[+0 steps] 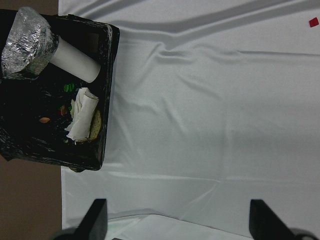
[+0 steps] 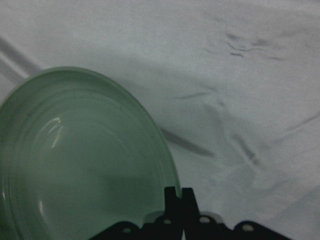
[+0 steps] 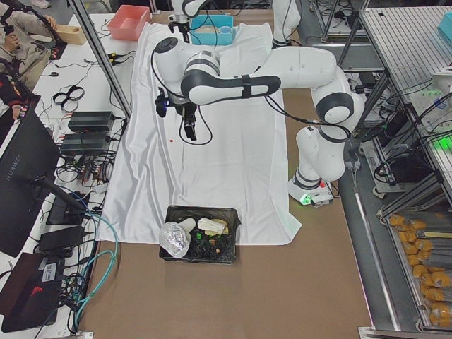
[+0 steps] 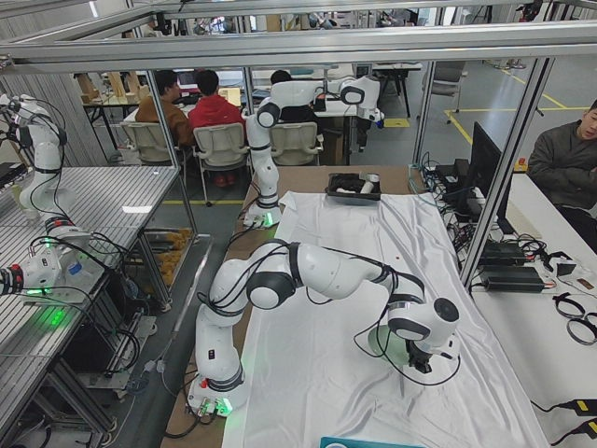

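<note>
My left gripper is open and empty, raised over the white cloth (image 1: 210, 120) near a black tray (image 1: 45, 150) holding foil, a white roll, paper and scraps. A pale green plate (image 2: 80, 150) is held up above the cloth by my right gripper in the right wrist view. My right gripper is at its rim, fingertips close together; the rim is between them. In the camera left view the plate is hidden behind the left arm.
A blue bin (image 3: 212, 30) stands at the cloth's far end. A small red square (image 1: 313, 22) lies on the cloth. A monitor and cables line the side table.
</note>
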